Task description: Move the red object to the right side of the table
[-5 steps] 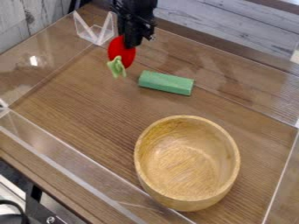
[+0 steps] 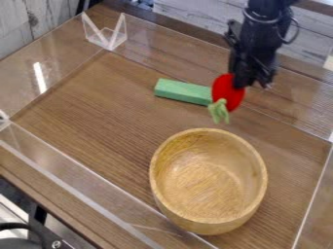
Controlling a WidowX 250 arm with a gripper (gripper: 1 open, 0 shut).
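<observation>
The red object (image 2: 227, 93), with a pale green end pointing down, hangs right of the green block in the upper right of the camera view. My gripper (image 2: 237, 73) is shut on its upper part, reaching down from the dark arm at the top. Parts of the fingers are hard to make out against the red. A gap to the tabletop seems to remain below it, though the exact height cannot be told. The wooden table (image 2: 92, 112) shows bare surface to the right, beyond the object.
A green block (image 2: 182, 90) lies just left of the held object. The large yellow bowl (image 2: 208, 182) stands in front of it. A clear plastic V-shaped piece (image 2: 104, 32) is at the back left. Free table lies along the right side.
The arm has swept rightward from near the clear plastic V-shaped piece, past above the green block, carrying the red object with it. The block and bowl have stayed put.
</observation>
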